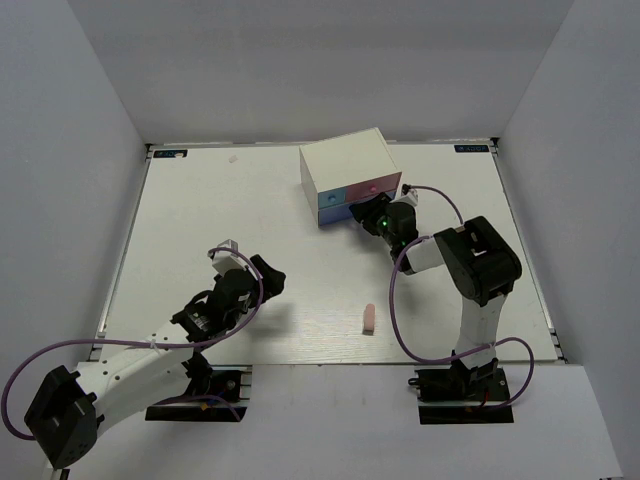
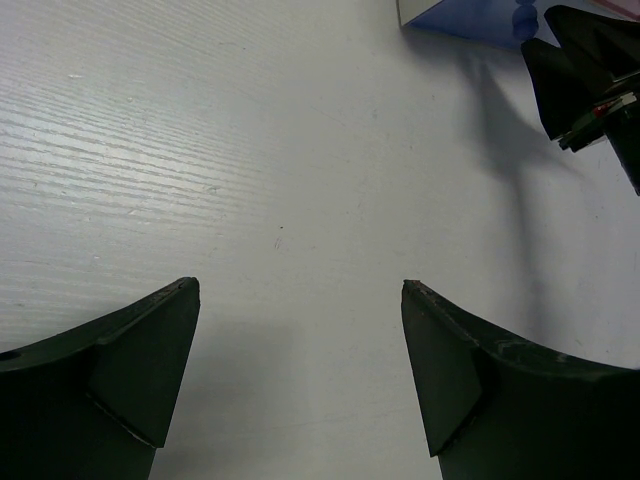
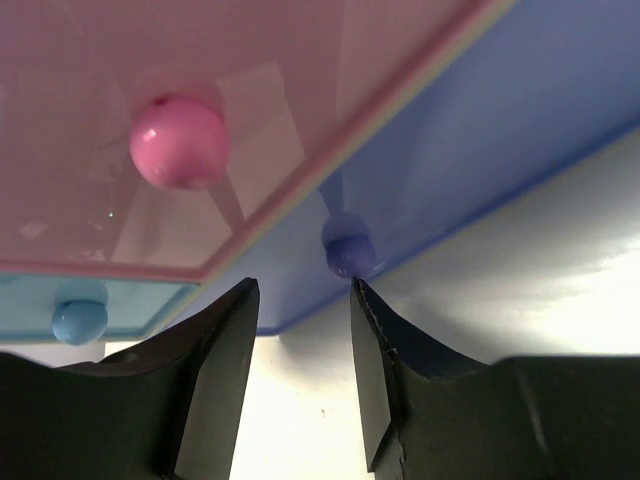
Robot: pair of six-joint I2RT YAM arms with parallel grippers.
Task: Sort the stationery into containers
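A white box with drawers [image 1: 348, 162] stands at the back of the table, its blue and pink upper fronts above a wide blue-violet lower drawer [image 3: 440, 165]. That drawer appears closed, with a round knob [image 3: 350, 257] on its front. My right gripper is open just in front of the knob, which shows beyond the gap between its fingers; contact cannot be made out. Over the left part of the table my left gripper [image 1: 268, 278] hangs open and empty. A small pink piece, perhaps an eraser [image 1: 369, 319], lies near the front edge.
The pink drawer's knob [image 3: 180, 143] sticks out above the right gripper, and a light blue knob [image 3: 80, 322] lies to its left. Bare tabletop [image 1: 215, 190] spreads across the left and centre.
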